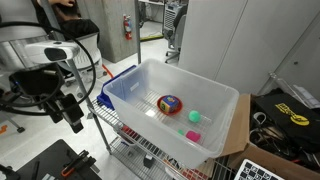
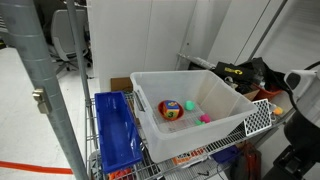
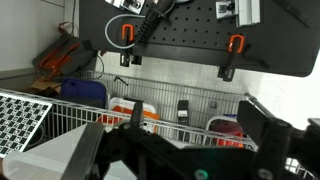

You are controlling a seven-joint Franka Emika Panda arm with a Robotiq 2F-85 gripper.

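Observation:
A large translucent white bin (image 1: 130, 110) rests on a wire rack. Inside it lie a multicoloured cube (image 1: 169, 104) in a red bowl, a small green ball (image 1: 194, 116) and a pink block (image 1: 193, 135); a smaller green piece sits right beside the pink block. My gripper (image 1: 60, 118) hangs to the left of the bin, outside it. In the wrist view the gripper is open, its dark fingers wide apart with nothing held. Only a pale corner of the bin (image 3: 60, 160) shows there; the toys are out of that view.
A blue tray (image 2: 120, 135) lies beside the bin on the rack. Dark items (image 1: 285, 115) and a cardboard flap (image 1: 237, 130) border its other side. Below my gripper are a black perforated plate (image 3: 190, 35) and the rack's wire edge (image 3: 180, 90).

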